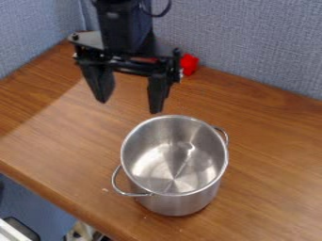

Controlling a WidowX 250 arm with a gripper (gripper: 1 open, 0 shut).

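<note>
My black gripper [130,94] hangs open in the upper middle, above the wooden table and up and to the left of a metal pot [174,165], with nothing between its fingers. The pot stands on the table at the lower middle, a wire handle on either side; its inside looks empty. A small red object [189,65] sits at the back, partly hidden behind the gripper.
The wooden table [270,179] is clear to the right and at the left. Grey padded walls [265,42] close off the back. The table's front edge runs along the lower left.
</note>
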